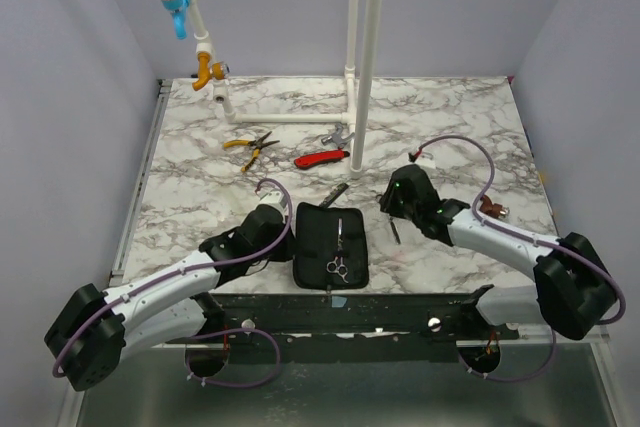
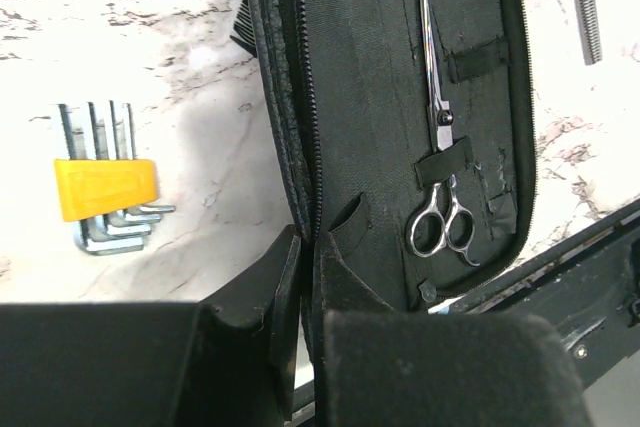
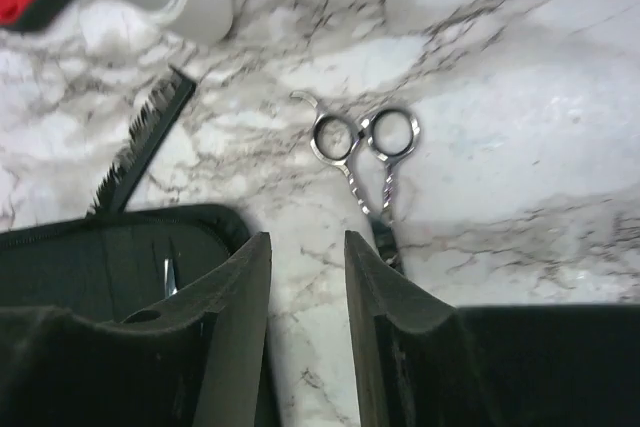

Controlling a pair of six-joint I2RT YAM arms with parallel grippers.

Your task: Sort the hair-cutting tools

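The black zip case (image 1: pixel 310 237) lies open at the front centre, scissors (image 2: pixel 440 117) held in its loop. My left gripper is shut on the case's left zipped edge. My right gripper is raised right of the case, open with nothing between its fingers. Below it on the marble lie thinning scissors (image 3: pixel 392 142), their lower part partly hidden by the fingers. A black comb (image 3: pixel 150 137) rests behind the case.
Hex keys (image 2: pixel 105 187) lie left of the case. Pliers (image 1: pixel 255 152), a red cutter (image 1: pixel 320 158) and a wrench (image 1: pixel 337 137) are at the back, near white pipes (image 1: pixel 280 118). A small brown object (image 1: pixel 495 209) is far right.
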